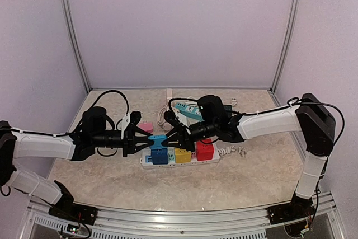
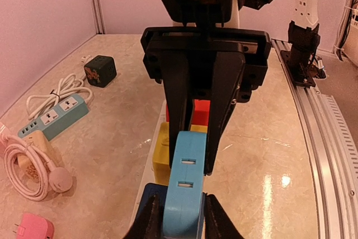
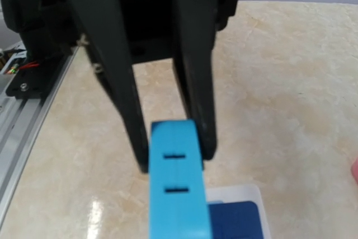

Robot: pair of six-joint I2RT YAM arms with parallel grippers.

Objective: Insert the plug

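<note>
A light-blue plug block [image 1: 158,141] with slots on its face hangs over the dark blue block on the white strip. My right gripper [image 1: 168,136] is shut on one end of it; its fingers [image 2: 220,116] press both sides in the left wrist view. At the other end, my left gripper [image 1: 149,139] has a finger on each side, part open and close to the plug. Those left fingers [image 3: 128,116] also show in the right wrist view, a slim gap on one side. The plug's underside is hidden.
The white power strip [image 1: 146,165] carries dark blue [image 1: 159,156], yellow [image 1: 182,156] and red [image 1: 205,150] blocks. Behind are a teal strip [image 1: 187,109] and a pink block [image 1: 146,126]. The front of the table is clear.
</note>
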